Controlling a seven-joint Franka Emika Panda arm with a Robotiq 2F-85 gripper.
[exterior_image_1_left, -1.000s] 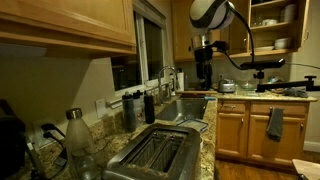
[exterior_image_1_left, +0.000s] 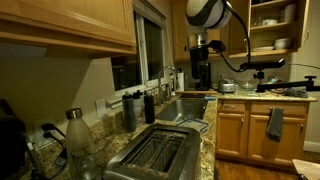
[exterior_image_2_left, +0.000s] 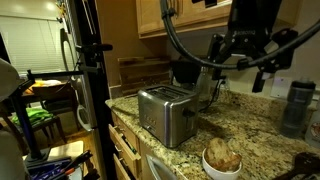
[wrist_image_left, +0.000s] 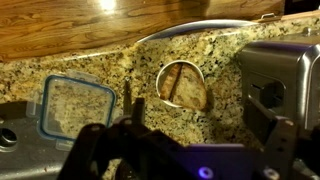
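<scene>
A round white bowl (exterior_image_2_left: 222, 164) holding a piece of bread (exterior_image_2_left: 222, 153) stands on the speckled counter. In the wrist view the bread (wrist_image_left: 183, 85) shows a browned strip along one side. Above the bowl hangs my gripper (exterior_image_2_left: 238, 76), its fingers spread apart with no object between them. Seen from the wrist, the gripper has a finger on either side above the bowl, which lies lower down on the counter. A silver toaster (exterior_image_2_left: 168, 113) sits beside the bowl, on the right in the wrist view.
A clear container with a blue rim (wrist_image_left: 78, 108) lies across the bowl from the toaster, near the sink edge (wrist_image_left: 25, 160). The wood floor (wrist_image_left: 100, 25) drops away past the counter's front edge. Bottles (exterior_image_1_left: 148, 107) line the wall side.
The arm has shifted slightly in exterior view 1, with the gripper at about the same height as before. Nothing on the counter has visibly moved.
</scene>
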